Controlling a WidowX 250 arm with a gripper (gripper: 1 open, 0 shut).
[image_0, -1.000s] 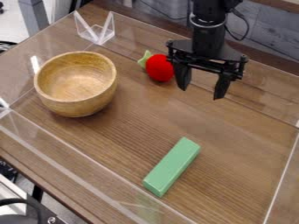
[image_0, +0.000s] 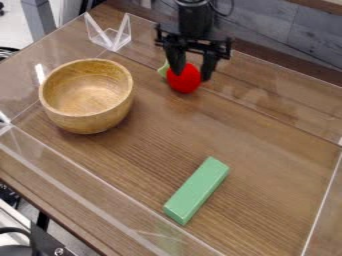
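Observation:
My black gripper (image_0: 190, 48) is at the top middle of the camera view, just over a red round object (image_0: 185, 81), which it partly overlaps in the image. Whether its fingers touch the object is unclear, as is how far apart they stand. A small green item (image_0: 163, 70) shows beside the red object, mostly hidden. A wooden bowl (image_0: 86, 77) sits at the left, and a green rectangular block (image_0: 197, 189) lies at the lower middle of the wooden table (image_0: 254, 130).
A clear wire or plastic holder (image_0: 110, 32) stands at the back left. A raised wooden edge (image_0: 294, 30) runs along the back right. The middle and right of the table are otherwise clear.
My gripper has moved left and back, from the right of the red object to over it. The table objects look unmoved.

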